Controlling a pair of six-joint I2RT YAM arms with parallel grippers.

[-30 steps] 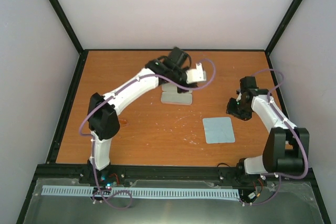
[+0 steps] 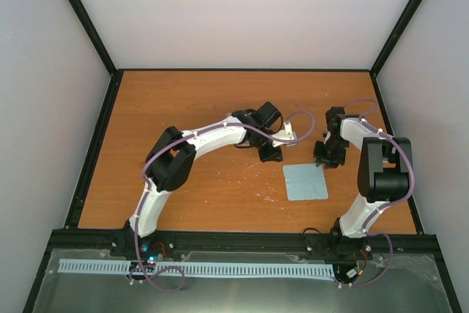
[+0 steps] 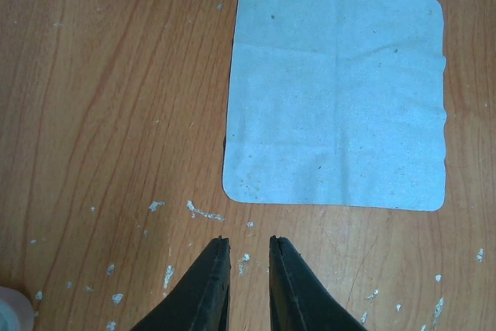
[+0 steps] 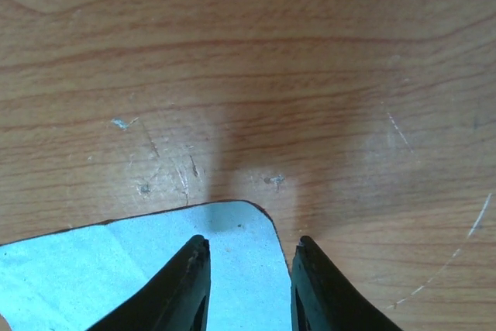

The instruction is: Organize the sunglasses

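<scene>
A light blue cloth [image 2: 305, 182] lies flat on the table, also filling much of the left wrist view [image 3: 335, 91]. My left gripper hangs just left of it, fingertips close together; whether anything is between them is hard to see. My right gripper is over the cloth's far corner, fingers part open around empty space above that corner. No sunglasses can be made out; a pale object behind my left arm is mostly hidden in the top view.
The wooden table [image 2: 124, 152] is clear on the left and along the back. Dark frame edges and walls bound it on the sides.
My left arm is now nearer the cloth, covering most of the pale grey object seen earlier. My right gripper has moved slightly left and toward the cloth's corner.
</scene>
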